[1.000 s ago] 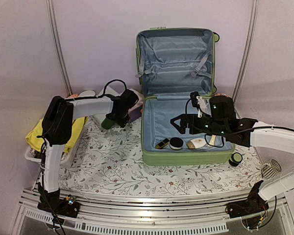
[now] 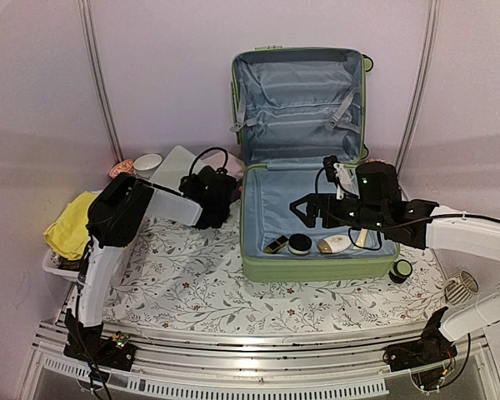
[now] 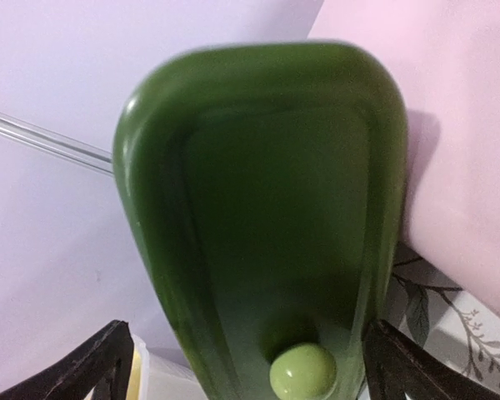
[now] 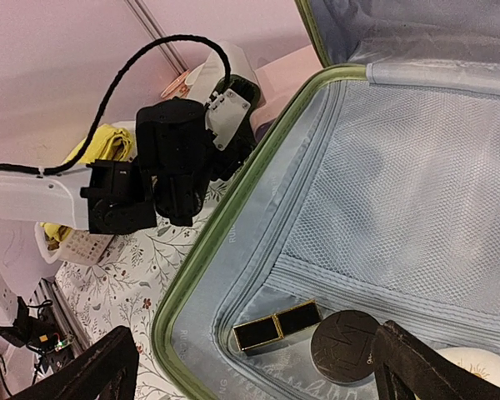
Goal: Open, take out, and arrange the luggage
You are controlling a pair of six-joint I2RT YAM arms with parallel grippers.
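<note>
An open green suitcase (image 2: 320, 271) holds a black-and-gold item (image 4: 300, 317), a black round tin (image 4: 343, 346), a white-and-tan item (image 2: 335, 244) and a pale stick. My left gripper (image 2: 208, 212) is left of the suitcase; in its wrist view its open fingers (image 3: 92, 371) stand either side of the lower part of a dark green object (image 3: 258, 208) with a round knob, close in front. A pink thing (image 3: 475, 150) is beside it. My right gripper (image 2: 304, 208) hangs open above the suitcase, with nothing held.
A white basket with yellow cloth (image 2: 71, 225) stands at far left. A white bowl (image 2: 148, 162) sits at the back left. A dark round jar (image 2: 400, 271) and a striped cup (image 2: 460, 287) lie to the right. The front-left table top is clear.
My left arm and gripper have shifted slightly, the gripper now lower in the top view and covering the green object. The right arm looks unchanged.
</note>
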